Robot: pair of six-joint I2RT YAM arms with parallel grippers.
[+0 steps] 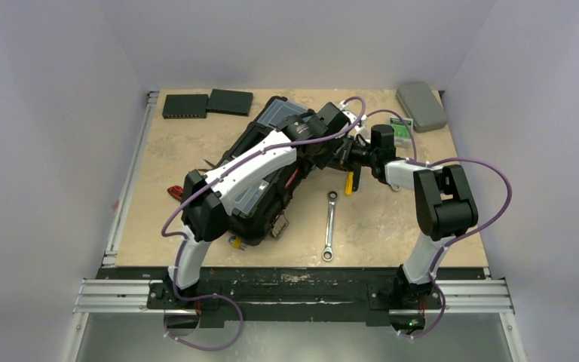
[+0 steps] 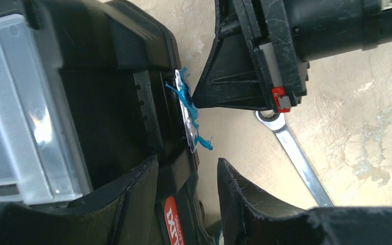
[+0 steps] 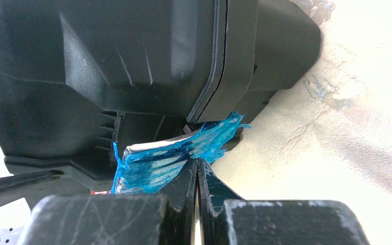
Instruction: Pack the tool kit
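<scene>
The black toolbox [image 1: 245, 222] with clear-lidded compartments [image 2: 15, 102] lies diagonally on the table. My left gripper hangs over its side, fingers apart with nothing clearly between them. A metal piece with frayed blue film [image 2: 189, 109] is at the box's side. My right gripper is shut, its tips against or just beside that blue film [image 3: 163, 158]; whether anything is between them is unclear. A ratcheting wrench [image 1: 330, 226] lies on the bare table, and a yellow-handled tool [image 1: 348, 182] lies near the right gripper.
Two black cases [image 1: 228, 102] lie at the back left, a grey case [image 1: 421, 105] and green box [image 1: 402, 137] at the back right. Red pliers [image 1: 176, 192] lie left of the toolbox. The front right of the table is fairly clear.
</scene>
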